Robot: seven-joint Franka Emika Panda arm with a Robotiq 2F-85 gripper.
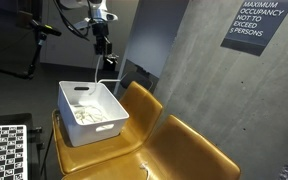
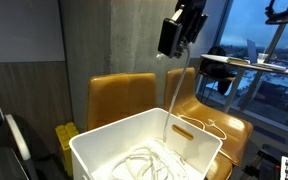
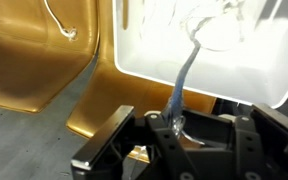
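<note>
A white cord (image 3: 188,66) runs from my gripper into the white bin (image 3: 144,66). My gripper is shut on it, just past the bin's edge in the wrist view. From the second exterior view, the gripper (image 2: 180,48) stands high above the bin (image 2: 106,138), the cord (image 2: 175,100) hanging down from it. More white cord (image 2: 149,160) lies coiled inside. In the first exterior view, the gripper (image 1: 107,64) is above the far side of the bin (image 1: 90,132).
Tan chairs (image 1: 189,152) stand in a row beside the bin, with a loose piece of white cord (image 3: 70,33) on one seat. A grey wall (image 1: 214,95) rises behind them. A checkered board (image 1: 4,150) lies at the left.
</note>
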